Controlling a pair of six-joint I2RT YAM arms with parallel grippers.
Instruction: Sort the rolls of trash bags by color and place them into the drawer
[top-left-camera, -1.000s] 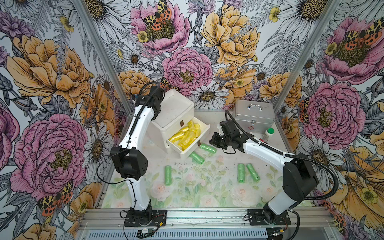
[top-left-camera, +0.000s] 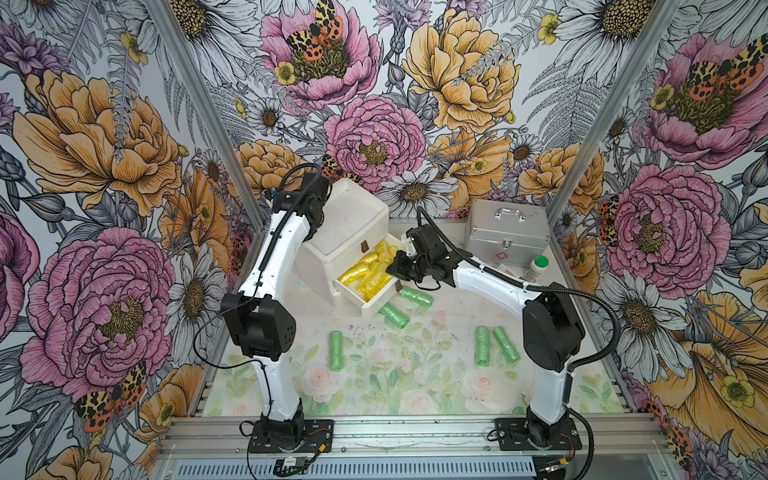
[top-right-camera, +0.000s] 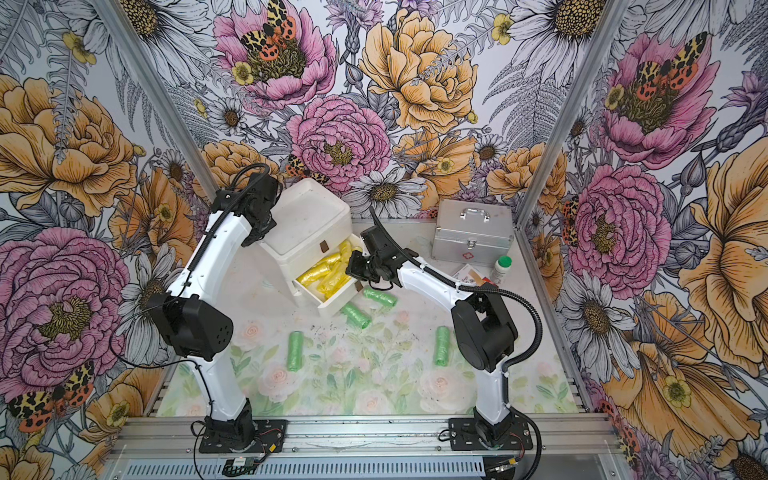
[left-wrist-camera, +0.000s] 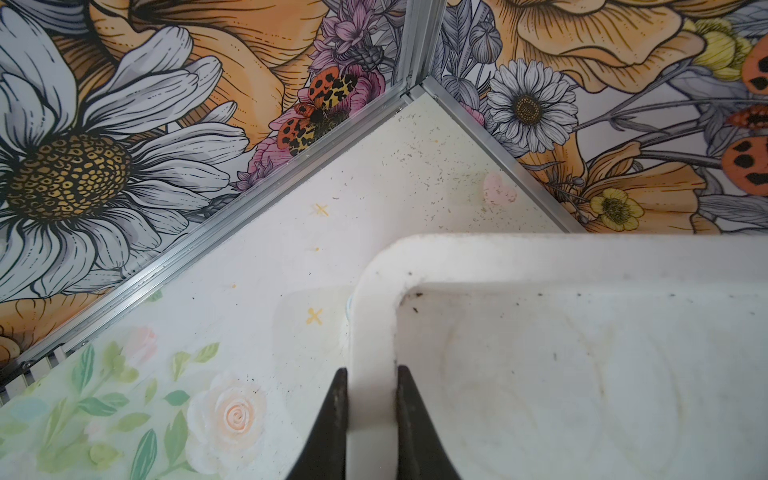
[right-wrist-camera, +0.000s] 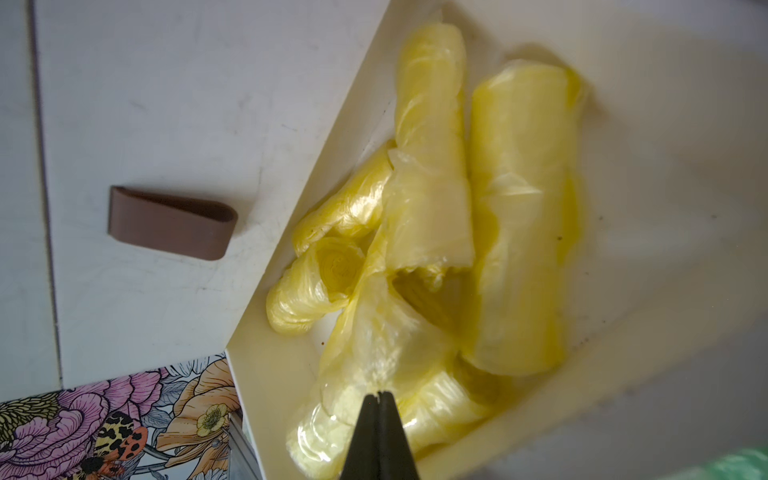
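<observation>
In both top views a white drawer unit (top-left-camera: 340, 216) has its drawer (top-left-camera: 372, 300) pulled out, holding several yellow rolls (right-wrist-camera: 520, 208). My left gripper is shut on the white rim (left-wrist-camera: 480, 257) of the unit's top. My right gripper is shut, nothing showing between its fingers, at the open drawer, above the yellow rolls. Several green rolls lie on the table outside: two by the drawer's front (top-left-camera: 393, 314), one at front left (top-left-camera: 336, 349), two at the right (top-left-camera: 482, 345).
A metal case (top-left-camera: 505, 228) and a bottle with a green lid (top-left-camera: 537, 266) stand at back right. A brown leather pull tab (right-wrist-camera: 168, 224) is on the unit's face. The front middle of the table has free room.
My right gripper has moved left, from right of the drawer to over its right edge, its arm swinging inward. The left arm and the rolls look unchanged.
</observation>
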